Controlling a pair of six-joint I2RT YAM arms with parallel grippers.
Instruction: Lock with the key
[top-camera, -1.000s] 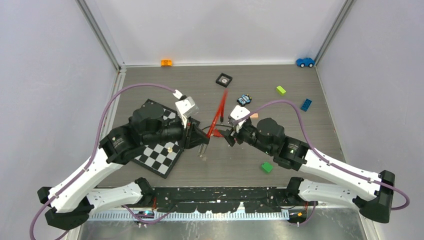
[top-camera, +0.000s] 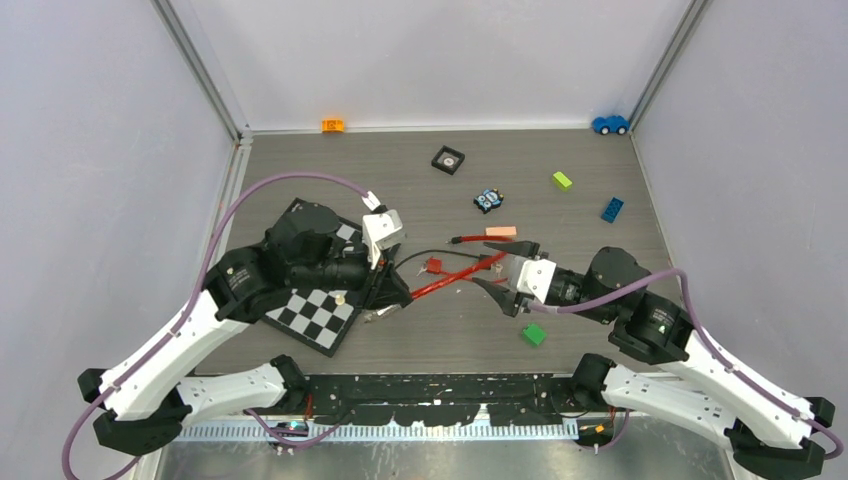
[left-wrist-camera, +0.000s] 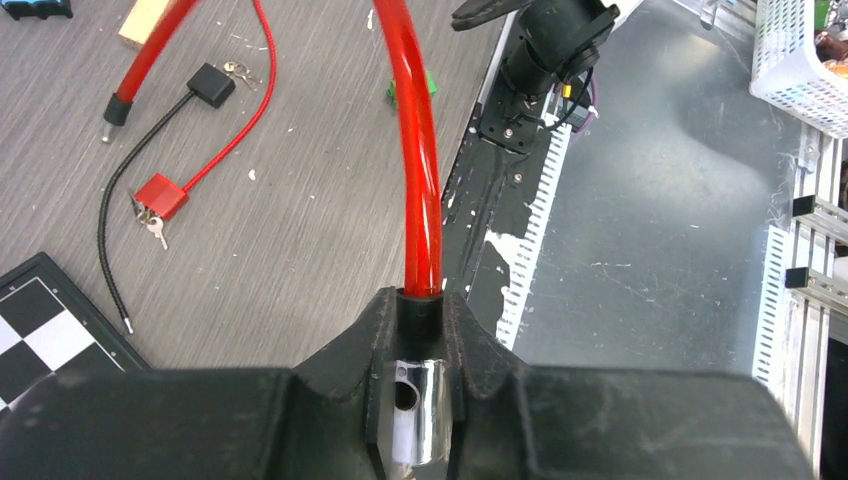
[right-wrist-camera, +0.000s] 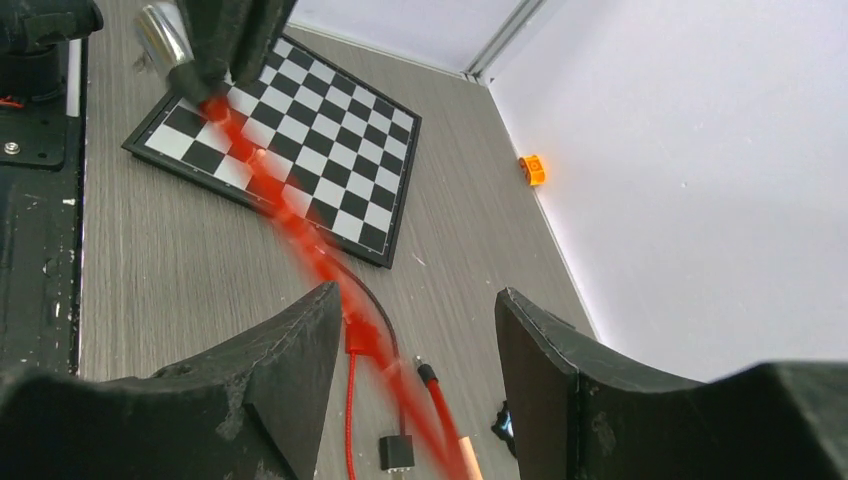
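Observation:
My left gripper is shut on the black collar of a thick red cable lock (left-wrist-camera: 420, 190), whose silver lock body (left-wrist-camera: 430, 405), with a round hole, shows between the fingers. The cable arcs away, and its loose end (left-wrist-camera: 117, 108) has a black collar and metal tip. My right gripper stands part open; the blurred red cable (right-wrist-camera: 310, 245) crosses in front of its fingers, and I cannot tell whether it touches. In the left wrist view, keys (left-wrist-camera: 156, 229) hang at a red padlock (left-wrist-camera: 163, 197), and other keys (left-wrist-camera: 241, 72) at a black padlock (left-wrist-camera: 211, 85).
A checkerboard (top-camera: 312, 318) lies partly under the left arm. Small toys are scattered toward the back, among them a blue car (top-camera: 611, 125) and an orange block (top-camera: 333, 125). A green block (top-camera: 534, 334) sits below the right gripper. Bare floor surrounds them.
My right gripper has opened wider and moved right in the top view. The red cable has swung from nearly upright to slanting right, while the left arm has shifted only slightly.

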